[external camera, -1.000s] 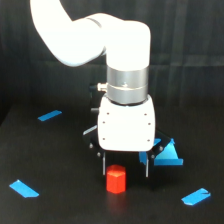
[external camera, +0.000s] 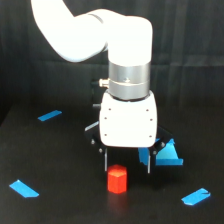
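Observation:
A small red block [external camera: 117, 180] stands on the dark table in front of the arm. My gripper [external camera: 127, 164] points down over it, its two thin dark fingers spread wide. The left finger [external camera: 105, 158] is close to the block's left edge, and the right finger [external camera: 149, 160] stands well to the right. Whether either finger touches the block, I cannot tell. A blue object [external camera: 168, 155] with a triangular face sits behind and right of the gripper, partly hidden by the hand.
Strips of blue tape lie flat at the front left [external camera: 23, 188], front right [external camera: 196, 197] and back left [external camera: 49, 115]. Free table surface surrounds the block at the front and on both sides.
The arm and hand have shifted slightly to the right. The red block also appears very slightly farther right. The blue object and the tape have stayed put.

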